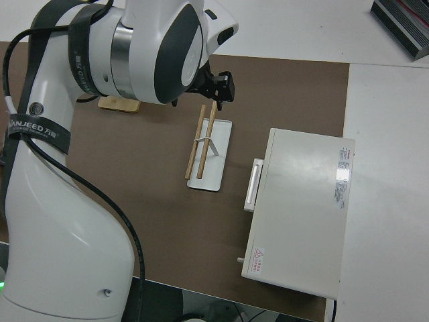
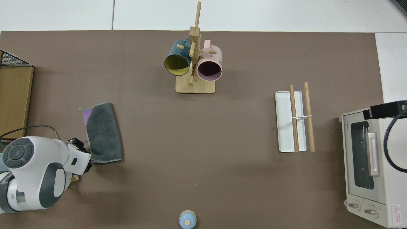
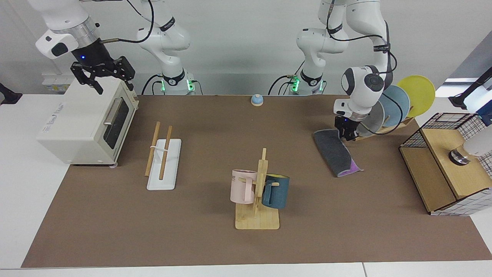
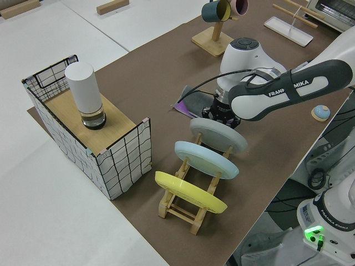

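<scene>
A grey cloth with a purple corner [image 2: 105, 133] lies on the brown mat, directly beside my left gripper [image 3: 346, 131], whose fingers are mostly hidden under the arm's head in the top view and dark in the left camera view; whether it holds the cloth's edge is unclear. My right gripper [image 3: 103, 76] hangs high near the white toaster oven [image 2: 377, 171], its fingers open and empty. A wooden mug tree holds a teal mug [image 2: 176, 61] and a pink mug [image 2: 210, 66]. A white holder [image 2: 283, 126] with two wooden bars stands right of centre.
A dish rack with yellow [image 4: 191, 194], blue and grey plates stands beside my left arm. A wire-and-wood shelf [image 3: 433, 184] with a white cylinder is at that side. A small blue round object [image 2: 187, 219] sits at the near edge. The mat's middle is clear.
</scene>
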